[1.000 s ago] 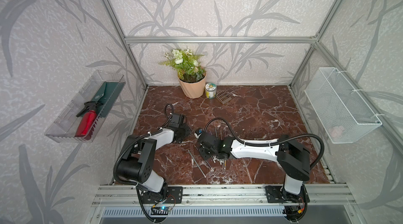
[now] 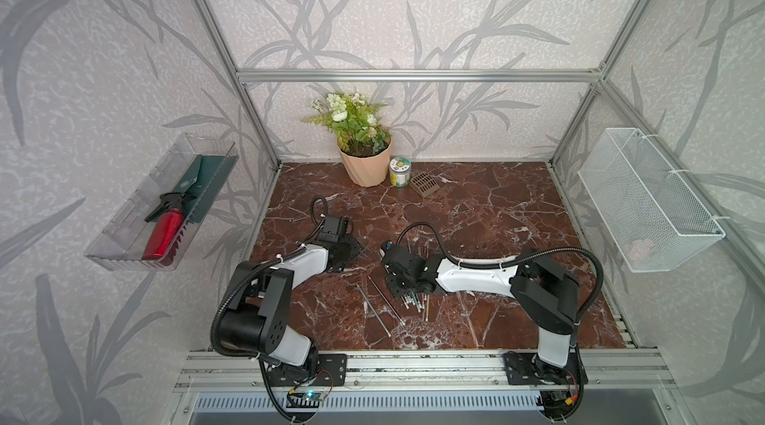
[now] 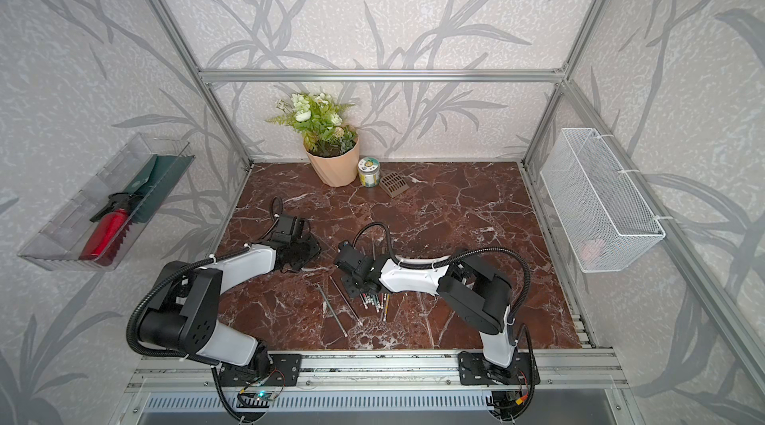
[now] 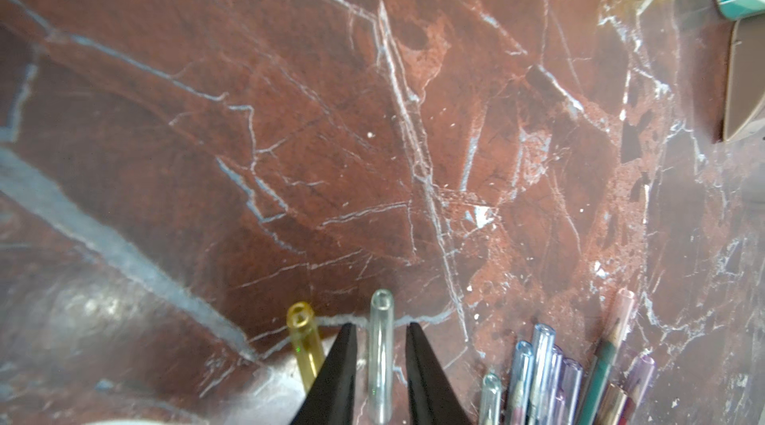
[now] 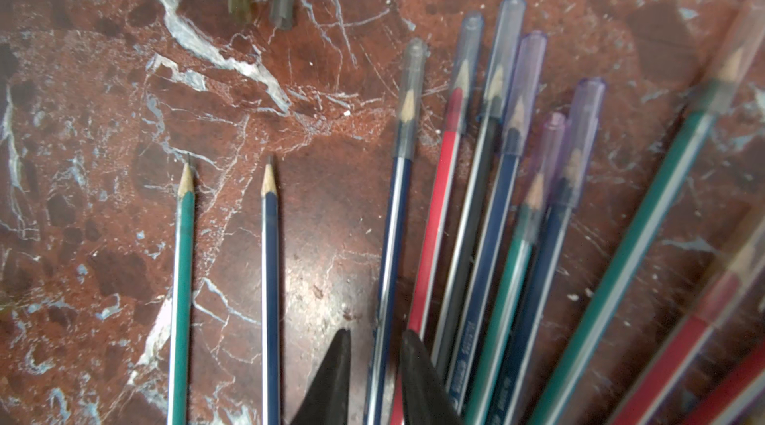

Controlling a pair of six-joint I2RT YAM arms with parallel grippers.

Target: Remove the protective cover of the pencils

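Observation:
In the left wrist view, loose clear cap [image 4: 381, 353] and yellow cap [image 4: 306, 345] lie on the marble table. My left gripper straddles the line of the clear cap, fingers part open, whether touching I cannot tell. In the right wrist view, two uncovered pencils, green [image 5: 181, 281] and blue [image 5: 270, 281], lie left of several capped pencils. My right gripper is open over a capped blue pencil [image 5: 392, 225], beside a capped red pencil [image 5: 438, 217].
A plant pot [image 2: 365, 166], a tin [image 2: 399, 172] and a brown slotted holder [image 2: 424, 184] stand at the back. A wire basket hangs at the right side, a clear plastic bin at the left. The table's back right is clear.
My right gripper moved slightly right over the pencils. My left arm has barely moved.

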